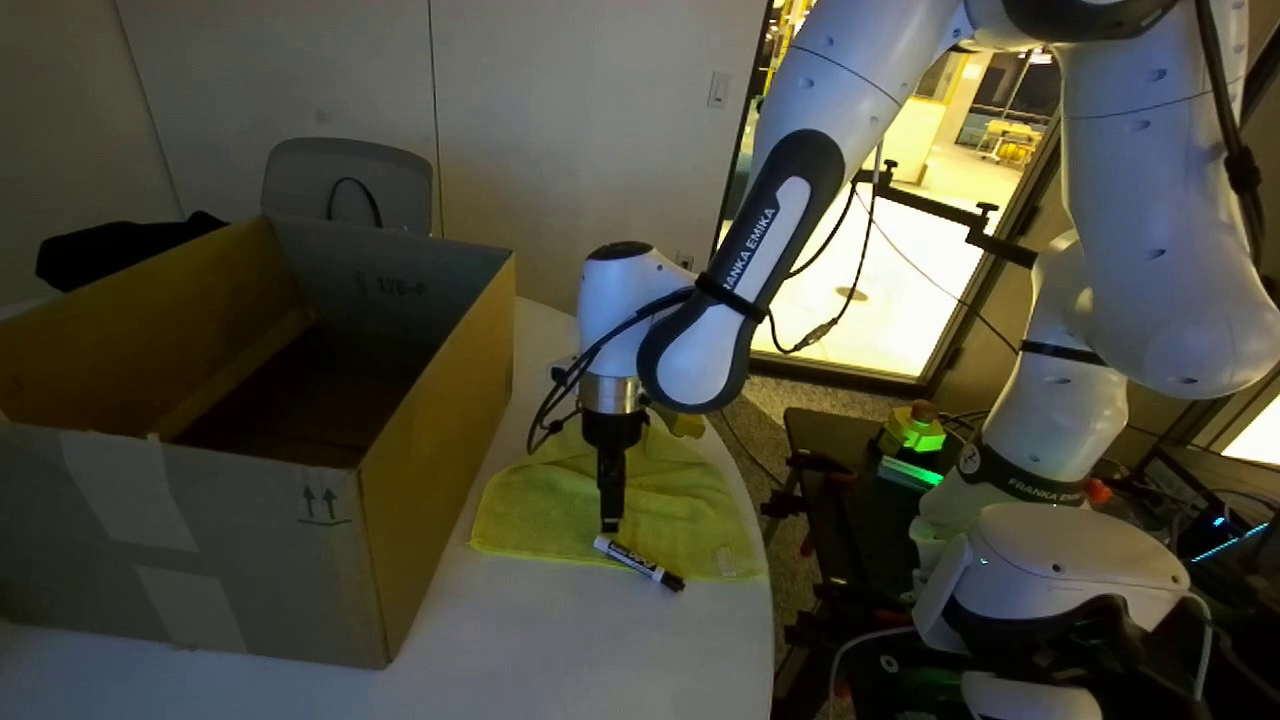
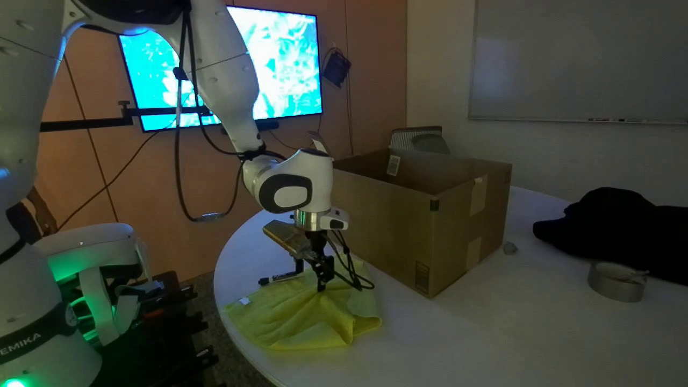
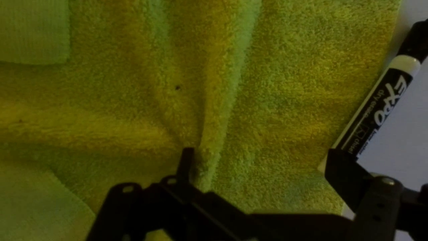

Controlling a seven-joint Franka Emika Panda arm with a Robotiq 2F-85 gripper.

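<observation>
A black-and-white dry-erase marker lies slanted along the near edge of a rumpled yellow-green towel. My gripper is low over the cloth with its fingers wide apart; only towel shows between them. In the wrist view, the right finger covers part of the white end of the marker, which extends up and right, outside the gap. The left finger is down at a fold of the towel. Whether the right finger touches the marker I cannot tell.
A large open cardboard box stands beside the towel on the white table. The table's rounded edge runs close by the towel. In exterior view 2, a tape roll and a dark cloth lie beyond the box.
</observation>
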